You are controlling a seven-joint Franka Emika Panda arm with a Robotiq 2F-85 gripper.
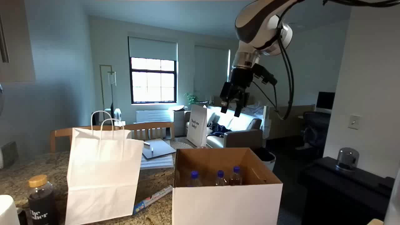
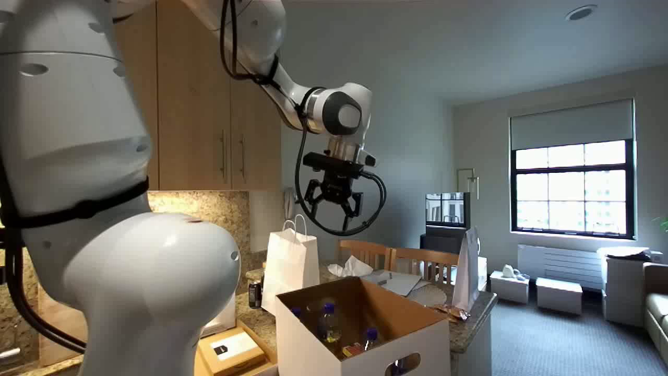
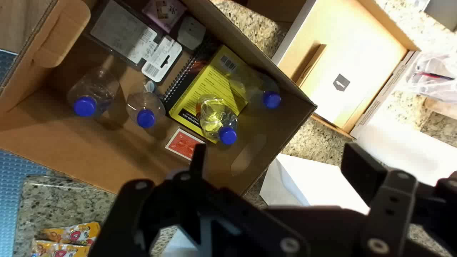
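My gripper [image 1: 231, 111] hangs open in the air above the counter, well over the top of a white cardboard box [image 1: 227, 204], and nothing is between its fingers. In the wrist view its dark fingers [image 3: 364, 173] stand wide apart. Inside the box are several clear bottles with blue caps, among them a bottle [image 3: 216, 117] standing upright by a yellow item. A red card pack [image 3: 184, 143], a grey packaged item [image 3: 122, 32] and a small pink box [image 3: 165, 13] also lie on its floor.
A tall white paper bag [image 1: 103, 176] stands left of the box, with a dark bottle [image 1: 40, 204] beyond it. An open shallow carton [image 3: 325, 85] lies alongside the box. Another white bag [image 2: 466, 269] stands near the counter's far edge. Snack packets [image 3: 68, 240] rest on the counter.
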